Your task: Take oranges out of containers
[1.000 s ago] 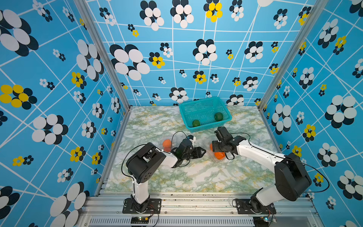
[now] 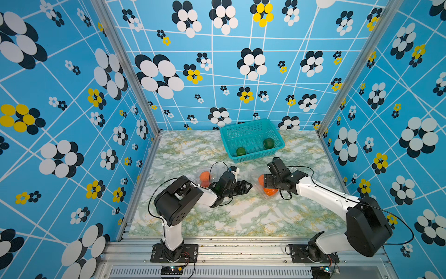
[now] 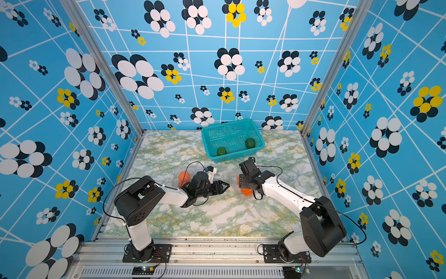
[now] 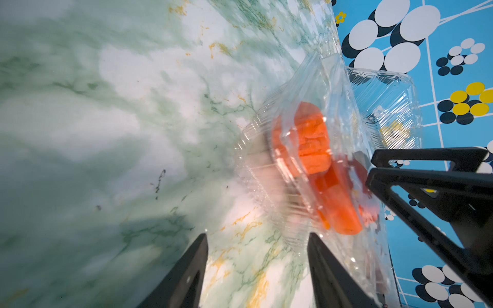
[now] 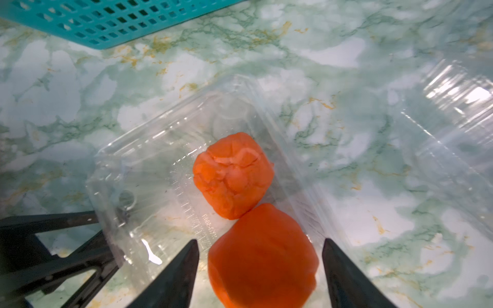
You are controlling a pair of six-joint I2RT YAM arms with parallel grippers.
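In the right wrist view a clear plastic container [image 5: 154, 154] holds two oranges, a smaller orange [image 5: 234, 174] and a larger orange [image 5: 263, 259]. My right gripper is open above them, its fingertips on either side of the larger one. The left gripper's dark fingers [image 5: 56, 256] reach in at the container's left wall; whether they touch it is unclear. In the left wrist view my left gripper stands open with its tips apart, close to the clear wall. Another orange [image 2: 204, 176] sits in a clear container at the left, partly hidden by my left arm.
A teal basket [image 2: 224, 139] with two green fruits [image 2: 268, 143] stands at the back. Another clear container [image 5: 462, 118], seemingly empty in its visible part, lies to the right of the oranges. The front of the table is free.
My right arm has shifted slightly to the right and toward the front at its elbow, and its gripper has moved a little. The left arm looks nearly still. Basket and fruits have not moved.
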